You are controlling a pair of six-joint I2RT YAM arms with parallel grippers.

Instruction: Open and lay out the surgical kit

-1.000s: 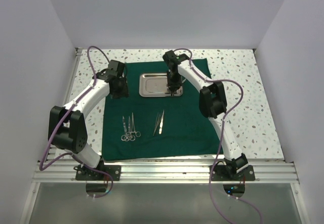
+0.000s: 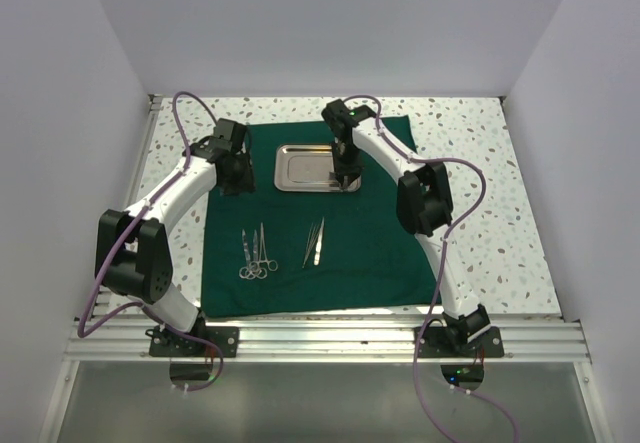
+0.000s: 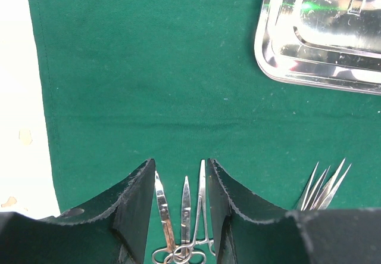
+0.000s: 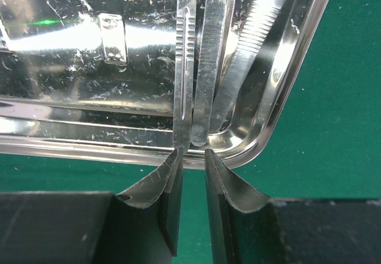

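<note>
A steel tray (image 2: 300, 168) lies on the green cloth (image 2: 370, 253). Scissors-type instruments (image 2: 255, 268) and several tweezers and slim tools (image 2: 314, 243) are laid out below it. My left gripper is open over the cloth, left of the tray, nothing between its fingers. My right gripper hangs at the tray's near right corner, part open, its tips just by the lower ends of flat metal instruments (image 4: 208, 67) lying in the tray. Whether it touches them I cannot tell.
White speckled tabletop (image 2: 480, 233) borders the cloth. The lower right of the cloth is clear.
Over the last second my right gripper has shifted slightly to the right at the tray. The left arm and the laid-out instruments have not moved.
</note>
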